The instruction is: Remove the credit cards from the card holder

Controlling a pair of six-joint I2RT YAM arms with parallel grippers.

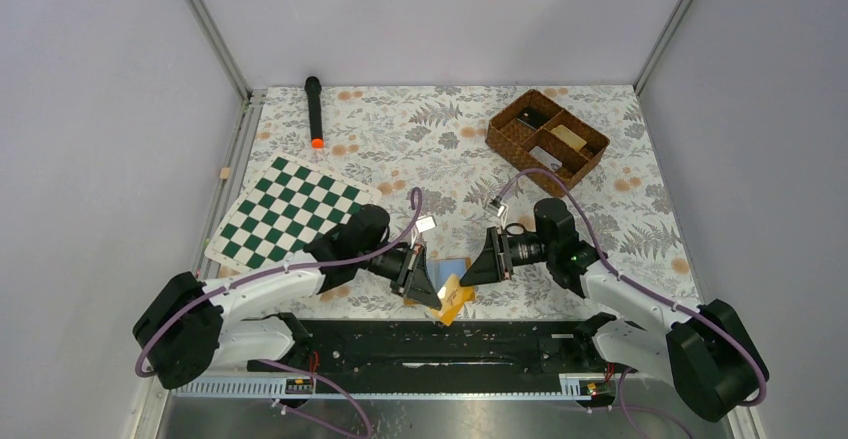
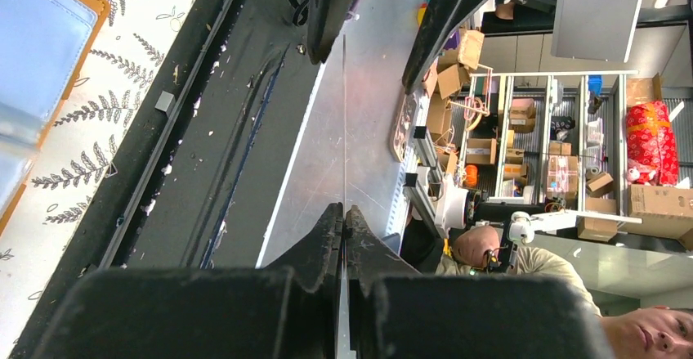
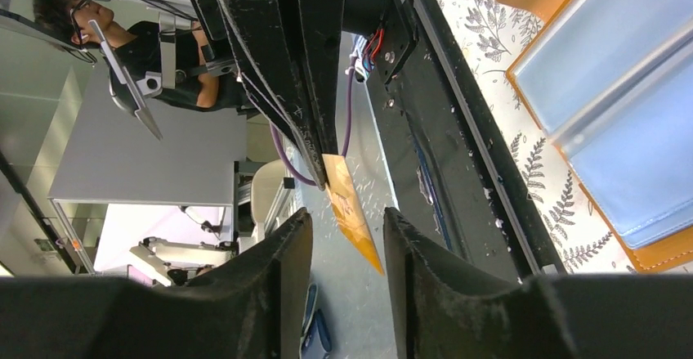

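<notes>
An orange card is pinched at one end by my left gripper, over the table's front edge. Edge-on, the card is just a thin line rising from the left fingertips. In the right wrist view the card reaches between the parted fingers of my right gripper, with a gap on either side. The open card holder, brown-edged with clear bluish pockets, lies flat on the table below; both grippers partly cover the holder from above.
A wicker basket with compartments stands at the back right. The green-and-white checkered board lies left, near the left arm, and a black microphone at the back left. The table's middle back is clear.
</notes>
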